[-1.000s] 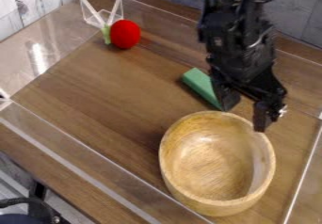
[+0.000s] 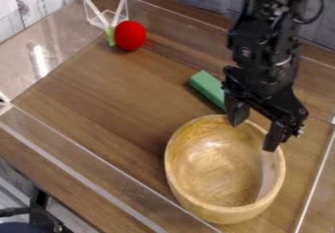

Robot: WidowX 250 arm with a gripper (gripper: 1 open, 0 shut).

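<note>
A wooden bowl (image 2: 222,178) lies at the lower right of the table. Just above its rear rim hangs the black gripper (image 2: 257,129), its two fingers spread apart over the bowl's back edge; no held object is visible between them. A green block (image 2: 206,88) lies on the table behind the bowl, left of the arm and partly hidden by the gripper. A red ball (image 2: 129,35) sits at the upper left beside a white wire-like object (image 2: 108,14).
The wooden table (image 2: 105,105) is otherwise clear at the left and middle. A pale edge runs along its left side, with dark space beyond at the lower left.
The gripper and arm have shifted and turned slightly toward the right, and the arm's upper part has moved right. The bowl, block and ball look unmoved.
</note>
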